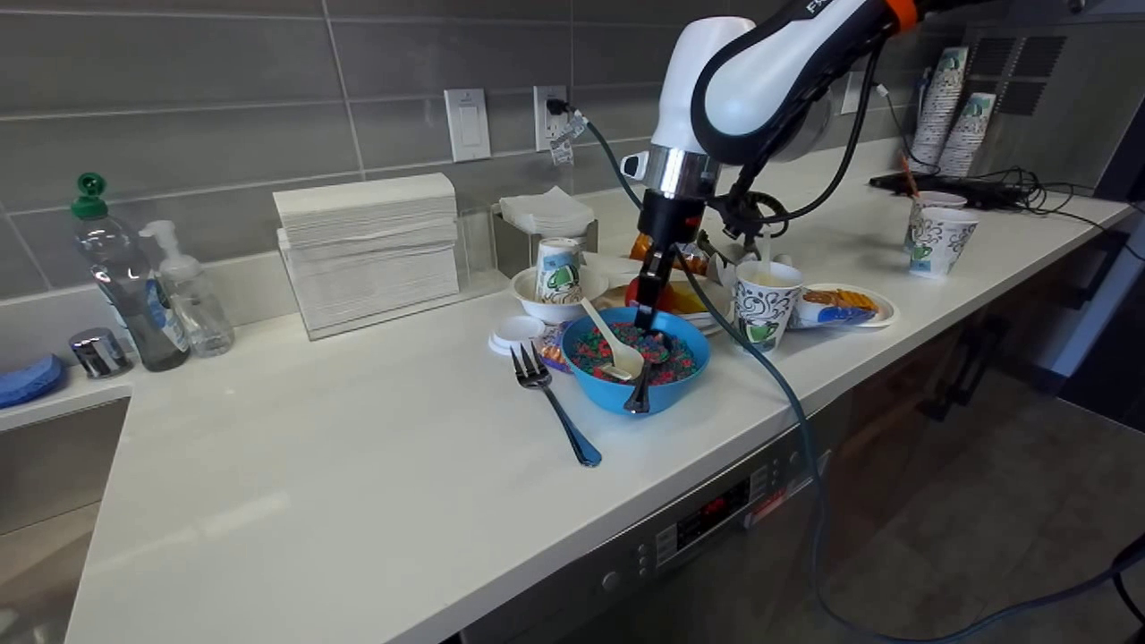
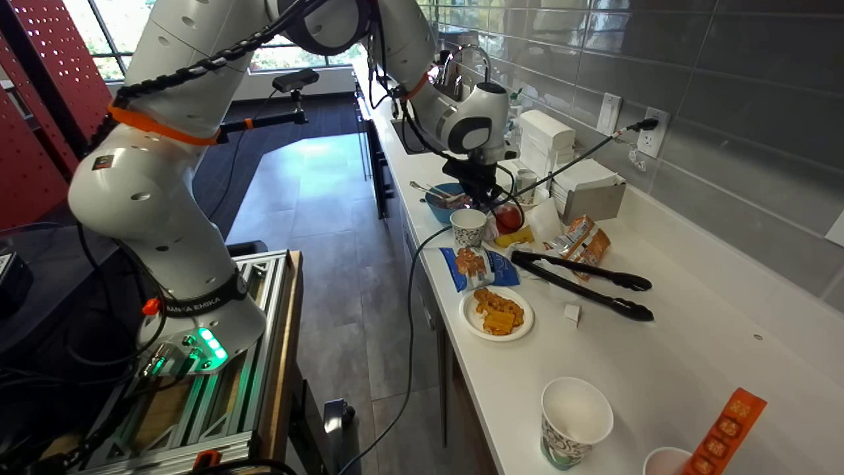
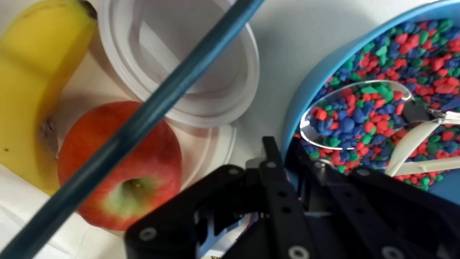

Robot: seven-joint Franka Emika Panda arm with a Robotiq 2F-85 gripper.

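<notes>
On the counter stands a blue bowl point(image 1: 638, 395) filled with small red, blue and green pieces. My gripper points down at the bowl's far side, shut on the rim, with one finger outside the wall and the other inside. A metal spoon point(image 3: 416, 110) rests in the bowl with pieces in its scoop; its handle point(image 1: 639, 393) leans over the near rim. Beside it lies a cream plastic spoon point(image 1: 616, 348). The lower part of the grip is hidden by the fingers in the wrist view.
A fork point(image 1: 561, 409) lies left of the bowl, a patterned cup point(image 1: 764, 311) stands close at right. An apple point(image 3: 125, 168), a banana point(image 3: 38, 86) and a white bowl point(image 3: 207, 105) crowd the back. My cable point(image 1: 789, 395) hangs over the counter edge. The left counter is clear at the front, with soap bottles and napkins along the back.
</notes>
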